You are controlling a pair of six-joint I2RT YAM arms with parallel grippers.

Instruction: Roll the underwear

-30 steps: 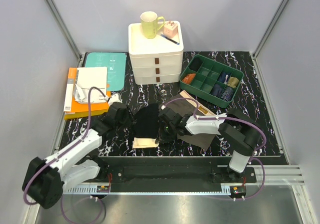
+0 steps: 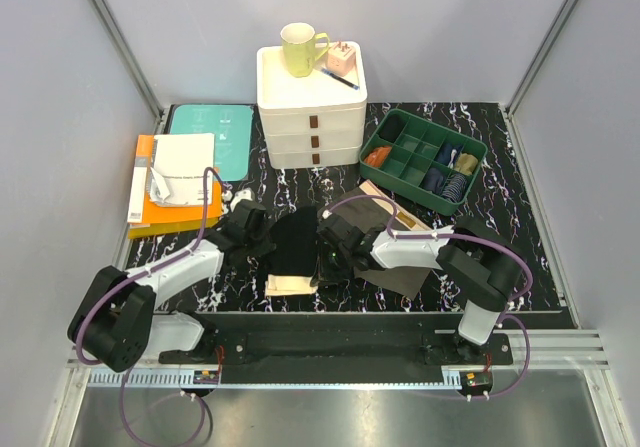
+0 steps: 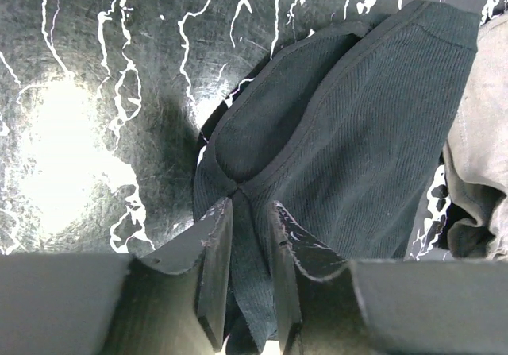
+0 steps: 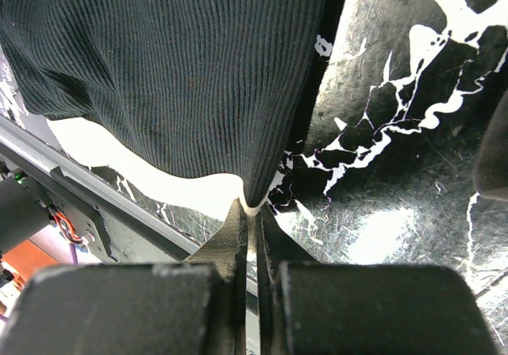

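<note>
The black ribbed underwear (image 2: 294, 242) lies folded flat on the dark marbled table, with a pale strip (image 2: 289, 286) along its near edge. My left gripper is at its left side, fingers apart, with part of the black cloth (image 3: 357, 125) showing in the gap; whether the tips touch it I cannot tell. In the right wrist view, my right gripper is shut at the near right corner of the cloth (image 4: 198, 69), which narrows to a point at the fingertips. The top view partly hides both tips behind the arms.
A greyish-brown cloth (image 2: 405, 279) lies right of the underwear, partly under the right arm. At the back are a green divided box (image 2: 407, 157), a white drawer unit (image 2: 312, 127) and, on the left, stacked folders (image 2: 178, 172).
The left arm has moved right and toward the back, bringing its gripper down to the underwear's left edge. My right arm and the cloth look unchanged.
</note>
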